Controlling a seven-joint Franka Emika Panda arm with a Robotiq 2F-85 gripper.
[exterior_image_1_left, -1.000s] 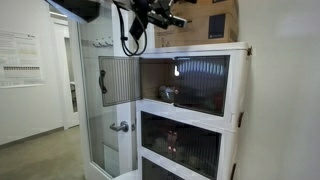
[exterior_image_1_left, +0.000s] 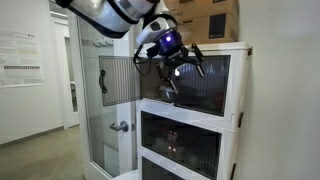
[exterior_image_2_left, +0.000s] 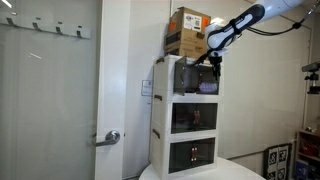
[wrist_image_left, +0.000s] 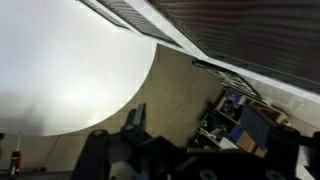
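A white cabinet (exterior_image_1_left: 240, 95) with dark ribbed doors stands on a white round table (wrist_image_left: 60, 70). Its upper left door (exterior_image_1_left: 120, 80) is swung outward, while the upper right door (exterior_image_1_left: 203, 86) looks closed. Part of a small object (exterior_image_1_left: 168, 93) shows inside the top compartment, but I cannot tell what it is. My gripper (exterior_image_1_left: 183, 72) hangs in front of the top compartment, near the upper right door. Its fingers stand apart in the wrist view, and nothing shows between them. Whether it touches the door is unclear.
Cardboard boxes (exterior_image_2_left: 187, 35) are stacked on top of the cabinet. A glass door with a lever handle (exterior_image_2_left: 110, 136) is to the left. Shelving with assorted items (wrist_image_left: 232, 112) appears beyond the table in the wrist view.
My gripper has come down from near the boxes and moved right in exterior view 1, to in front of the top compartment. The cabinet doors look unchanged.
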